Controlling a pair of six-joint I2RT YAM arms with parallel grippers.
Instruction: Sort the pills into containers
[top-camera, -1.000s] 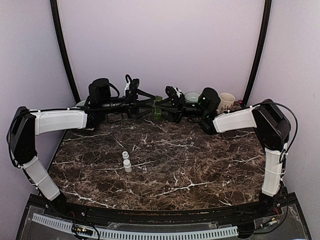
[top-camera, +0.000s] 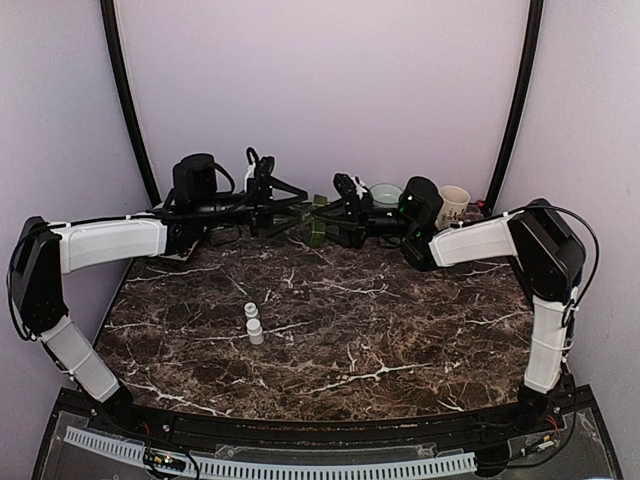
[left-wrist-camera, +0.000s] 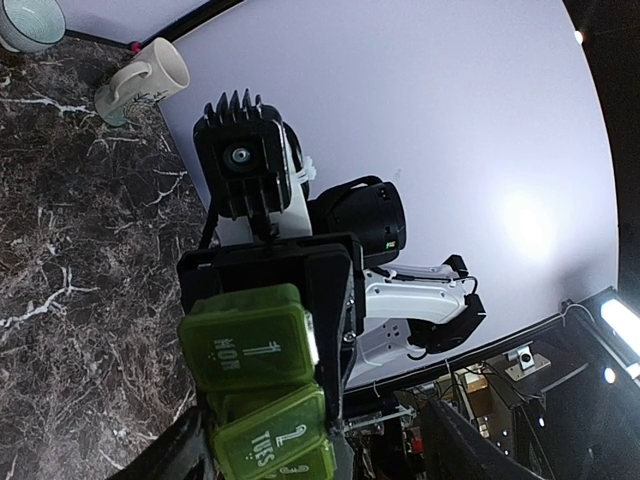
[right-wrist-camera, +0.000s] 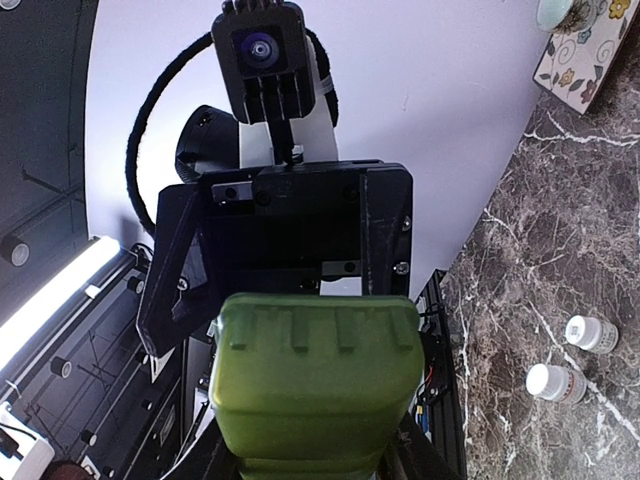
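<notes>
A green pill organizer (top-camera: 319, 220) is held up above the table, with my right gripper (top-camera: 328, 213) shut on it. In the left wrist view the organizer (left-wrist-camera: 247, 350) shows lettered lids; a lower lid (left-wrist-camera: 272, 437) sits at a slant, and whether any lid is raised is unclear. Facing it from the left, my left gripper (top-camera: 302, 210) is open with nothing between its spread fingers. Two white pill bottles, one farther back (top-camera: 251, 310) and one nearer (top-camera: 255, 332), stand together on the table, left of centre. No pills can be made out.
At the back right are a white mug (top-camera: 454, 203) and a pale bowl (top-camera: 385, 193), partly behind the right arm. A flowered tray lies at the back left. The front and right of the marble table (top-camera: 400, 330) are otherwise clear.
My left gripper has drawn back slightly to the left. The right gripper and the organizer have shifted a little to the right. The bottles have not moved.
</notes>
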